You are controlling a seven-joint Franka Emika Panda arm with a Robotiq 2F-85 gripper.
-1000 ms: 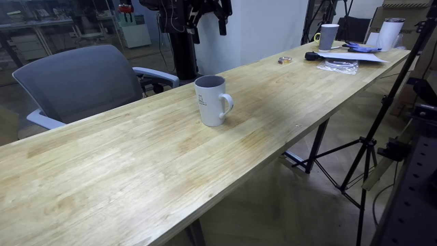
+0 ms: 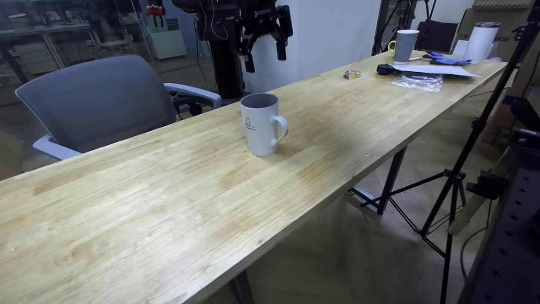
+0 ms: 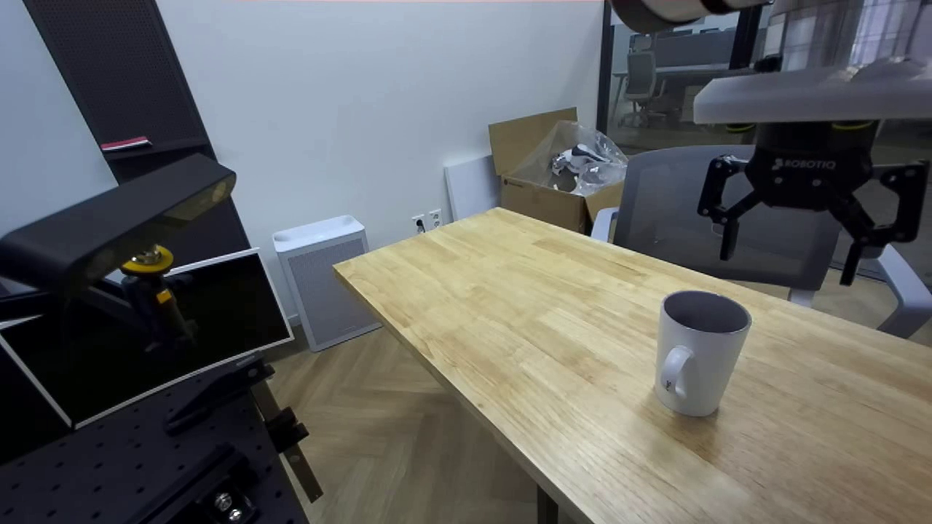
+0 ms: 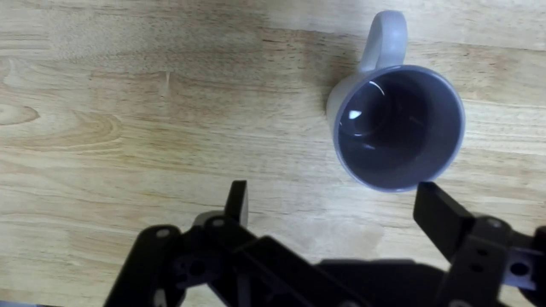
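Observation:
A white mug with a grey inside and a small dark print stands upright on the wooden table. Its handle points to the top of the wrist view, away from the fingers. Above the table, higher than the rim of the mug, my gripper hangs open and empty. In the wrist view the gripper has its fingers wide apart, with bare table showing between them. The right fingertip overlaps the near rim of the mug in that view, though the two are apart in height.
A grey office chair stands against the table's long side. Farther along lie a tape roll, a grey cup, blue gloves and a white tumbler. Around the mug the tabletop is clear.
My gripper has come down and slightly to the right in exterior view 1, with its fingers still open. The mug has stayed in place.

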